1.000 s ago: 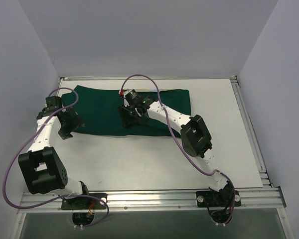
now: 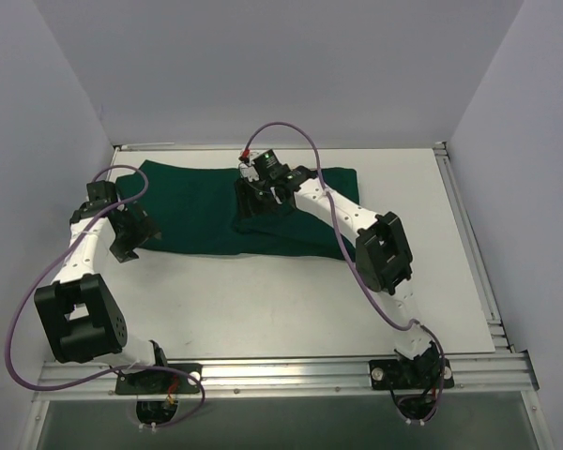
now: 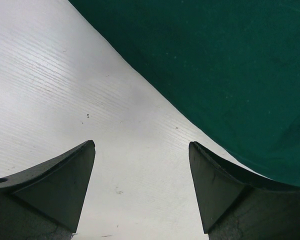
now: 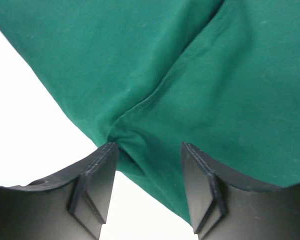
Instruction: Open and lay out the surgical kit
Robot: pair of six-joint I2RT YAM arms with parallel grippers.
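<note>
A dark green cloth (image 2: 188, 206) lies spread across the back half of the white table, with folds and a raised seam in the right wrist view (image 4: 200, 80). My left gripper (image 2: 136, 239) stands open at the cloth's left end, over its edge and bare table, with nothing between its fingers. My right gripper (image 2: 253, 197) is over the middle of the cloth. In the right wrist view its fingers (image 4: 220, 195) stand apart above a folded edge, with no cloth visibly held.
Bare white table (image 2: 291, 309) is free along the front and on the right side. Grey walls surround the table at the back and sides.
My right gripper and arm have moved toward the back and slightly right, away from the cloth's front fold. The left arm has not moved.
</note>
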